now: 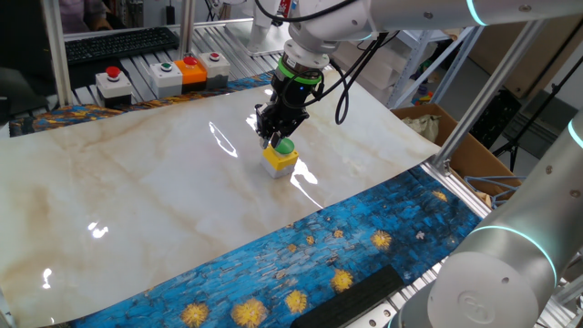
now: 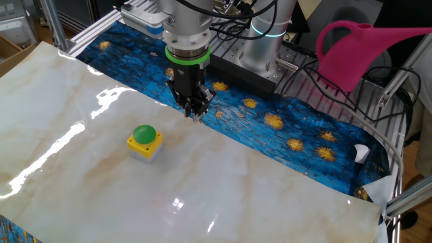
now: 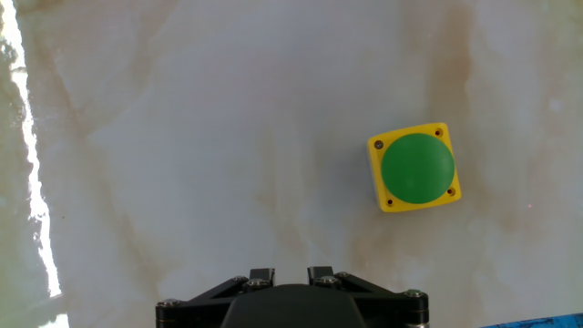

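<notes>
A push-button box with a large green dome on a yellow top and pale base stands upright on the marble-patterned sheet. In the wrist view this green button (image 3: 417, 169) lies ahead and to the right of my gripper. The two fingertips are a small gap apart, with nothing between them. From exterior view 2, my gripper (image 2: 193, 117) hangs above the sheet, clear of the green button (image 2: 144, 135). Exterior view 1 has my gripper (image 1: 271, 143) overlapping the edge of the green button (image 1: 284, 146) by line of sight.
Several other button boxes, among them an orange one (image 1: 190, 73), line the far edge near a keyboard (image 1: 118, 47). A pink watering can (image 2: 351, 54) stands beside the arm's base. Around the button the marble sheet (image 2: 236, 182) is bare, and a blue flowered cloth (image 2: 270, 121) borders it.
</notes>
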